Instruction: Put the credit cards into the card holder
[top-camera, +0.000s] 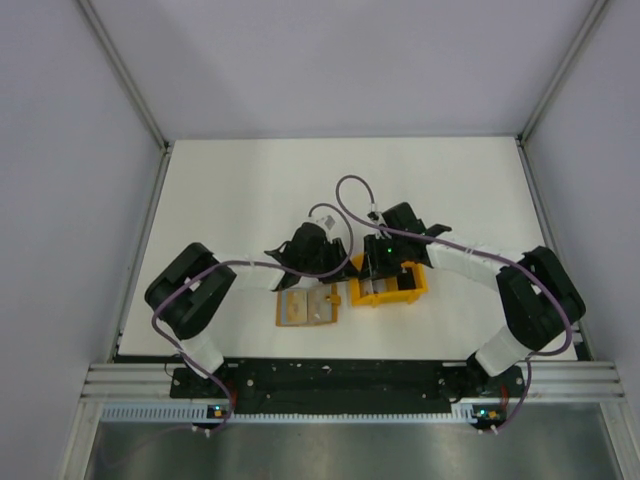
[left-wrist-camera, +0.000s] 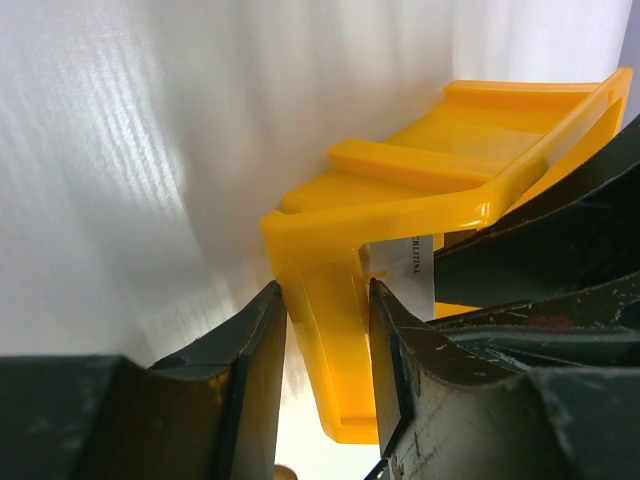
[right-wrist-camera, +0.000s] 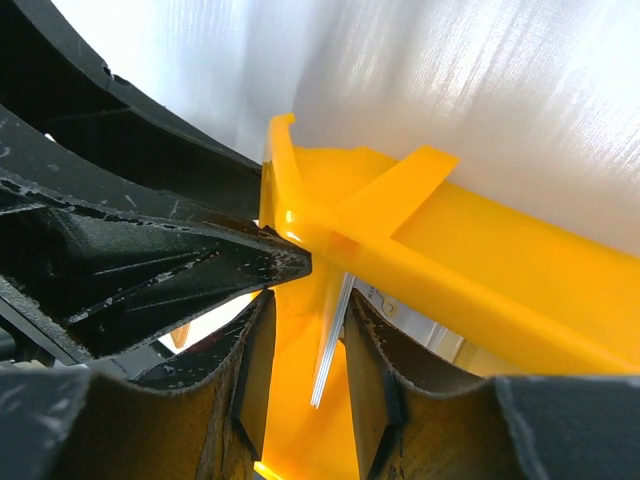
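Note:
My left gripper is shut on the left wall of the yellow tray. Inside that tray, in the right wrist view, a thin pale card stands on edge between the fingers of my right gripper. Those fingers are still apart, with a gap beside the card. A grey-white printed card face shows through the tray's opening in the left wrist view. The card holder, brown-edged with two pale pockets, lies open on the table left of the tray in the top view.
A dark card lies in the tray's right part. Both grippers are close together at the tray's left end, and the right one's black fingers reach over the wall. White table is otherwise clear behind and to the sides.

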